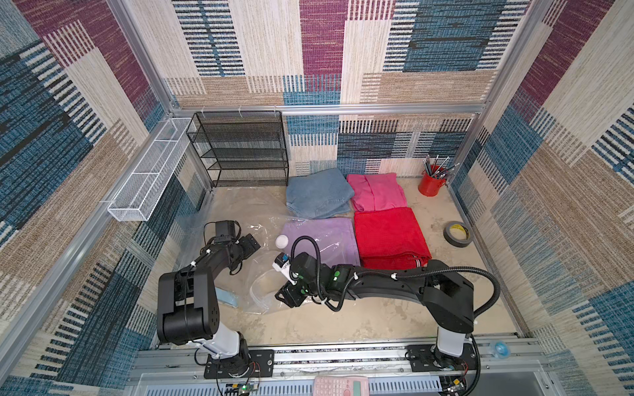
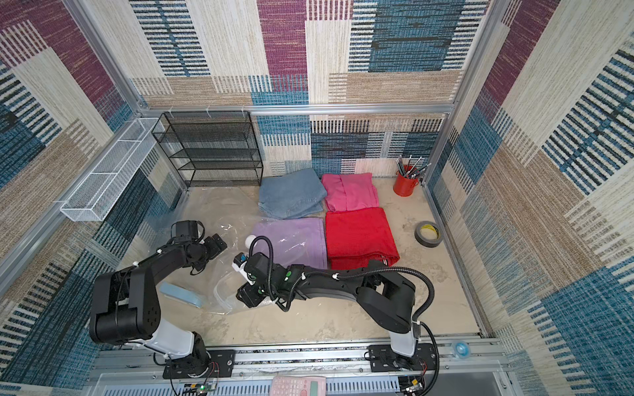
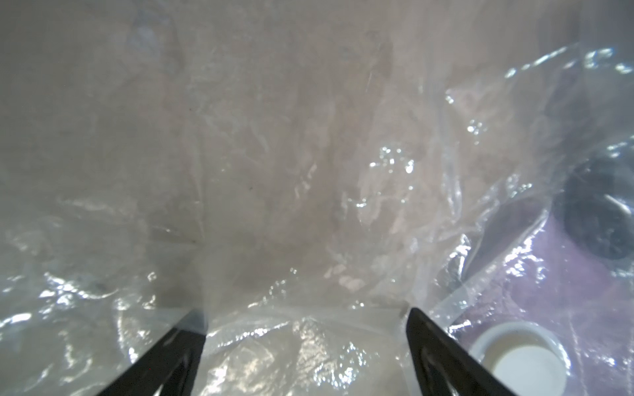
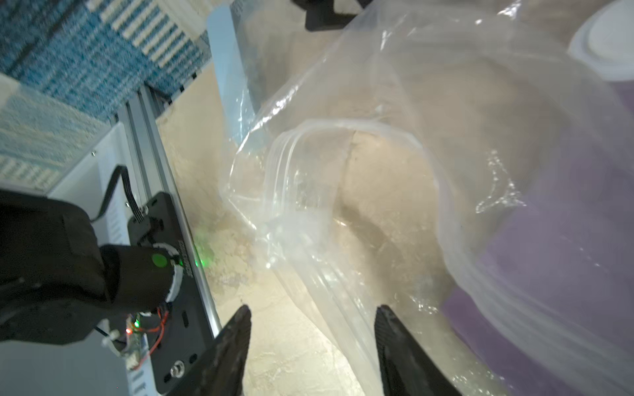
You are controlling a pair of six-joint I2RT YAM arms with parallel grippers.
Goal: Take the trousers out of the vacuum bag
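Note:
The clear vacuum bag [image 1: 247, 204] is spread over the left and middle of the table, its white round valve [image 1: 282, 241] on top. Through the plastic shows a folded lilac garment [image 1: 327, 234], partly hidden by my right arm. In the right wrist view the bag's mouth [image 4: 356, 125] gapes in a loop. My right gripper is open at that mouth, the zip strip running down close to one of its fingers. My left gripper stands open over the bag, nothing held; whether its fingertips touch the plastic I cannot tell.
Folded blue [image 1: 320, 191], pink [image 1: 376, 191] and red [image 1: 391, 234] garments lie behind and to the right. A light-blue strip [image 1: 226, 297] is near my left arm. Tape [image 1: 457, 233] and a red pen cup [image 1: 432, 181] stand at the right.

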